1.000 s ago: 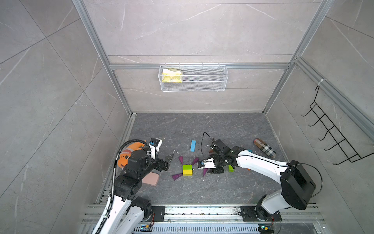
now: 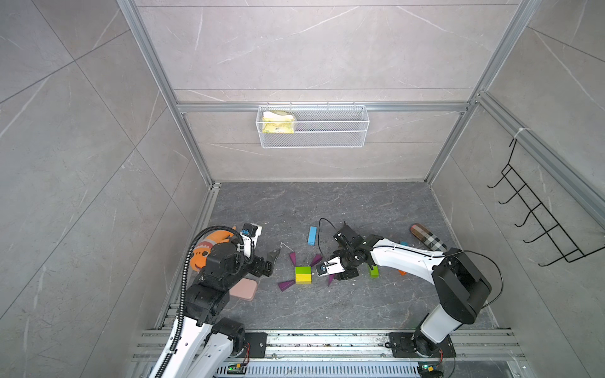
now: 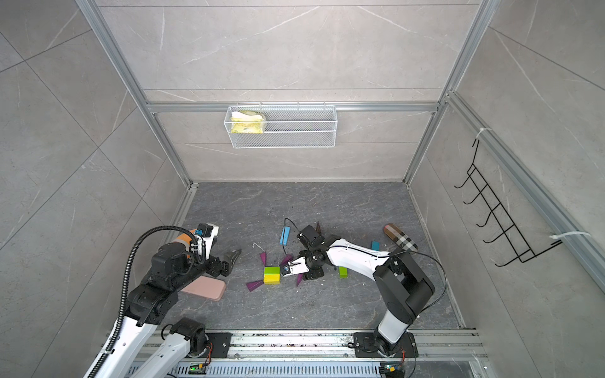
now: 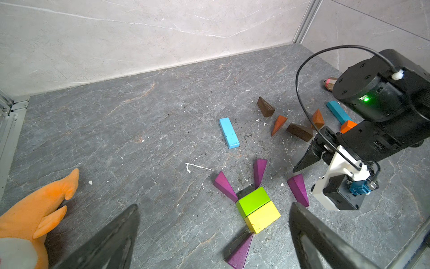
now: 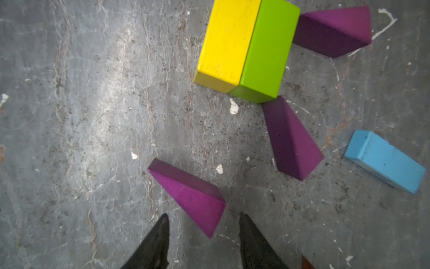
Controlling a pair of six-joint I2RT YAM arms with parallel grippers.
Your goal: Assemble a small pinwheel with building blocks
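A yellow block and green block lie together mid-table, with purple wedges around them; one wedge (image 4: 238,251) is toward the front left in the left wrist view. My right gripper hangs over the loose purple wedge (image 5: 190,192) beside the blocks, fingers apart either side of its wide end, nothing visibly gripped. My left gripper (image 2: 269,261) is raised at the left of the table, open with nothing between its blurred fingers.
A blue block (image 4: 229,133) lies behind the blocks and purple wedges. Brown and orange wedges (image 4: 278,123) lie to the right. An orange plush toy (image 4: 35,215) and pink pad (image 3: 204,288) are at the left. The back is clear.
The right arm's elbow has shifted inward to the left, and its wrist has moved slightly left and up in the top left view. The left arm is practically unchanged.
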